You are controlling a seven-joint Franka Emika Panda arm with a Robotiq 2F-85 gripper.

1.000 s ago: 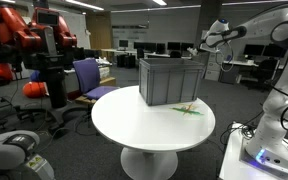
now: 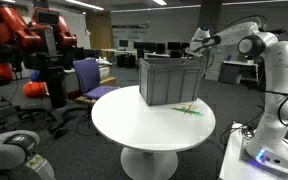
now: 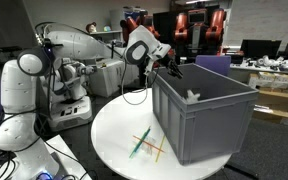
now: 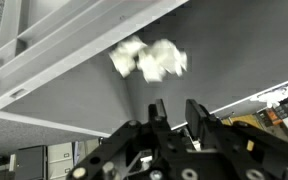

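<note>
A tall grey bin [image 3: 200,133], open at the top, stands on the round white table [image 3: 114,119]. Inside it, something white and crumpled [image 4: 149,58] shows in the wrist view, too blurred to name. My gripper [image 3: 172,68] points down over the bin's rim in exterior view 2. Its two black fingertips stand apart at the lower middle of the wrist view, with nothing visible between them. The white thing lies beyond the fingertips, apart from them. In exterior view 1 the gripper is small, above the bin's right end, and its fingers cannot be made out.
Several thin coloured sticks or pens [image 3: 146,143] lie on the table in front of the bin. The bin's walls rise high beside the gripper. Much of the table [image 2: 144,120] in front is bare.
My arm has come down and leftward from high on the right. The gripper is now low over the bin's right end. The bin and table stay where they were.
</note>
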